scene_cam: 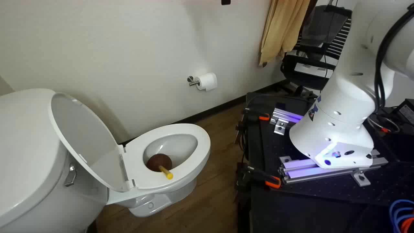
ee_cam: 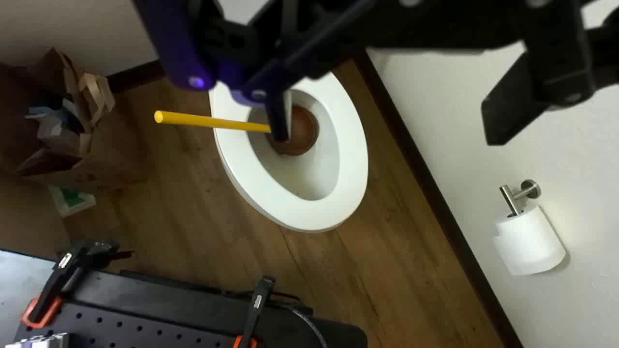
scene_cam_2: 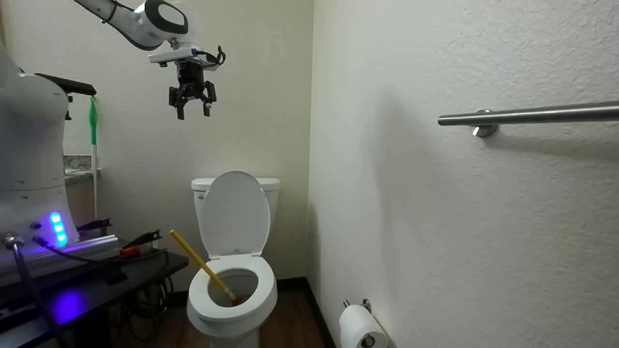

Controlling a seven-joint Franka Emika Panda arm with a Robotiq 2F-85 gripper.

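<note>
A plunger with a yellow handle (scene_cam_2: 200, 262) and a reddish-brown cup (scene_cam: 158, 162) leans in the bowl of the white toilet (scene_cam: 196, 145). Its handle slants out over the rim toward the black table. The toilet lid (scene_cam_2: 236, 214) is raised against the tank. High above the toilet, my gripper (scene_cam_2: 193, 111) points downward, open, with nothing between its fingers. In the wrist view one finger (ee_cam: 279, 119) overlaps part of the plunger (ee_cam: 203, 121) from above, yet a wide height separates them in the second exterior view.
A toilet paper roll (scene_cam: 207, 81) hangs on the wall beside the toilet. A metal towel bar (scene_cam_2: 534, 114) sticks out higher up. The black table (ee_cam: 174, 296) carries clamps along its edge. A paper bag (ee_cam: 110, 145) with things in it stands on the floor.
</note>
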